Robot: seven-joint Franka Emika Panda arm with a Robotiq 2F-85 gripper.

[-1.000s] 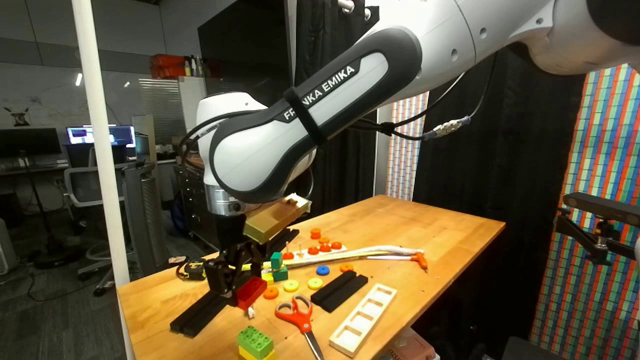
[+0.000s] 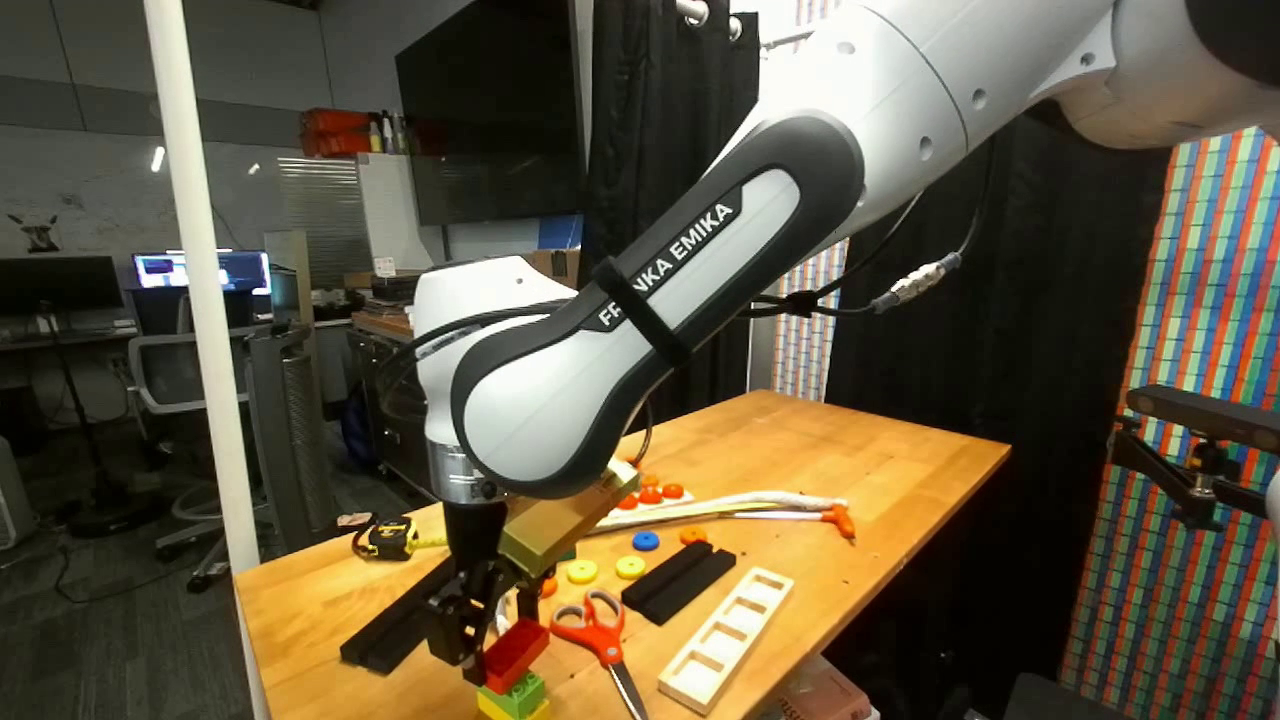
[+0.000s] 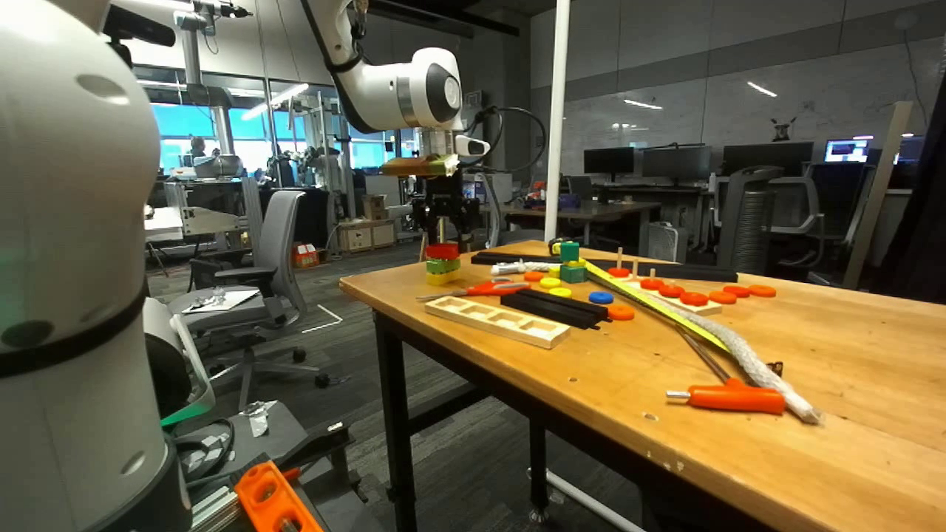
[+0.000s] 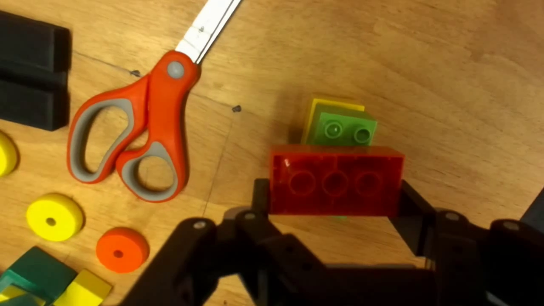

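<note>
A red brick (image 4: 335, 181) is clamped between the fingers of my gripper, its hollow-looking side with three rings facing the wrist camera. Below it is a stack near the table's edge: a green brick (image 4: 342, 127) with studs on top of a yellow brick (image 4: 336, 102). In exterior view 1 the red brick (image 2: 516, 654) is right over the green brick (image 2: 516, 696), covering part of it. From exterior view 2, the red brick (image 3: 441, 251) appears at the top of the green brick (image 3: 443, 265); whether they touch, I cannot tell.
Orange-handled scissors (image 4: 173, 117) lie beside the stack. A wooden compartment tray (image 2: 726, 642), black bars (image 2: 678, 582), coloured discs (image 4: 54, 216) and green blocks (image 3: 573, 273) occupy the nearby table. Farther along lies an orange-handled tool (image 3: 736, 398); the table's far end is mostly clear.
My gripper has come down and toward the near edge with the red brick, from above the black bar to over the green and yellow stack, which has stayed in place.
</note>
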